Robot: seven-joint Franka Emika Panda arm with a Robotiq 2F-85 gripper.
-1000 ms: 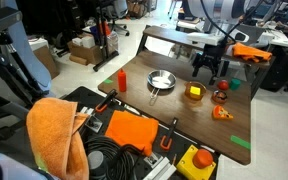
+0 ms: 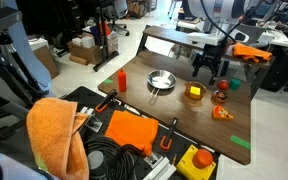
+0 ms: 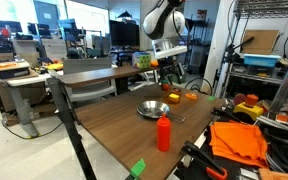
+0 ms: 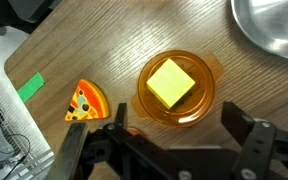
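My open gripper shows at the bottom of the wrist view, its dark fingers (image 4: 246,138) spread wide with nothing between them. Just beyond them lies a round brown dish (image 4: 147,80) with a yellow block (image 4: 170,83) inside. In exterior view 1 the gripper (image 2: 216,76) hangs over the table behind the dish (image 2: 201,95). A pizza slice toy (image 4: 88,101) rests to the left of the dish in the wrist view. On the right there, a silver pan (image 4: 274,22) is partly cut off by the frame.
A red bottle (image 3: 163,134) stands near one end of the wooden table (image 3: 109,115). Beyond the gripper are a red round object (image 2: 223,85) and a green one (image 2: 235,84). Bare tabletop surrounds the pizza slice. Cables and cloths lie outside the table's edge.
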